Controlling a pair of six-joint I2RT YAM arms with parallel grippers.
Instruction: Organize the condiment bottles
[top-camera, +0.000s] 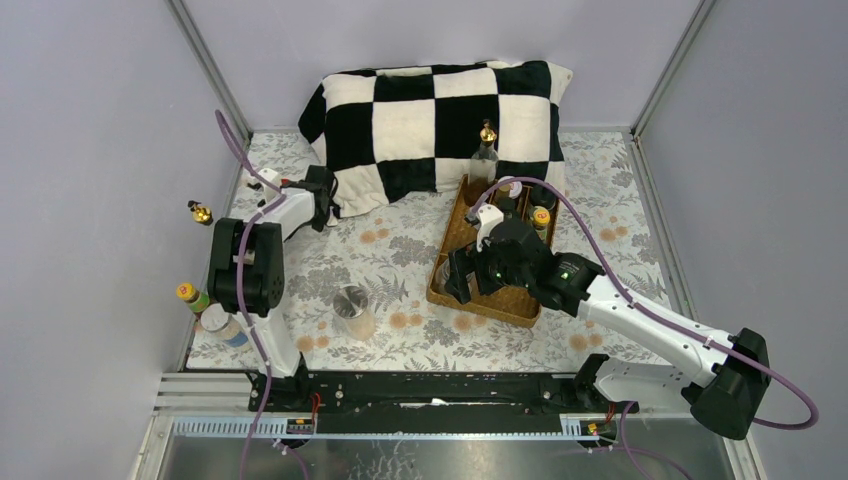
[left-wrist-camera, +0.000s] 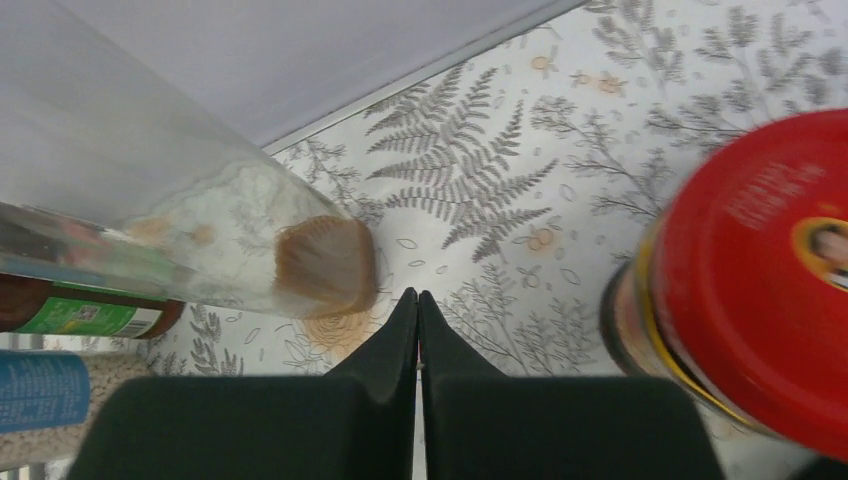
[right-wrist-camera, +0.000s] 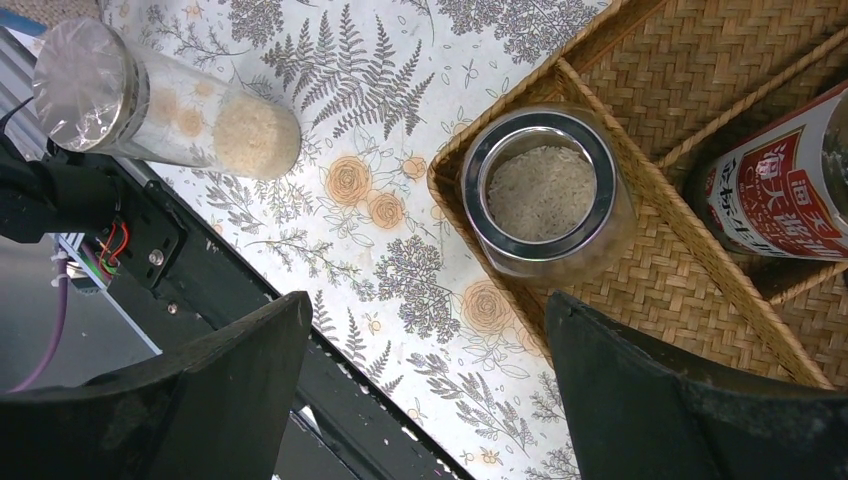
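Observation:
In the left wrist view a jar with a red lid (left-wrist-camera: 770, 270) stands at the right, outside my left gripper. That gripper is shut, its two tips meeting with nothing between them. To its left is a clear bottle (left-wrist-camera: 210, 210) with a little brown liquid at the bottom. My right gripper stands open and empty over the front left corner of the woven basket (right-wrist-camera: 690, 240). A steel-lidded glass jar of rice (right-wrist-camera: 540, 185) sits in the basket's corner compartment. A red-labelled jar (right-wrist-camera: 775, 185) occupies another compartment.
A tall clear container (top-camera: 355, 312) stands alone mid-table. At the left edge are a green-labelled bottle (top-camera: 192, 296) and a jar of white grains (top-camera: 225, 325). A gold-topped bottle (top-camera: 482, 165) rises from the basket's back. Checkered cloth (top-camera: 405, 130) lies behind.

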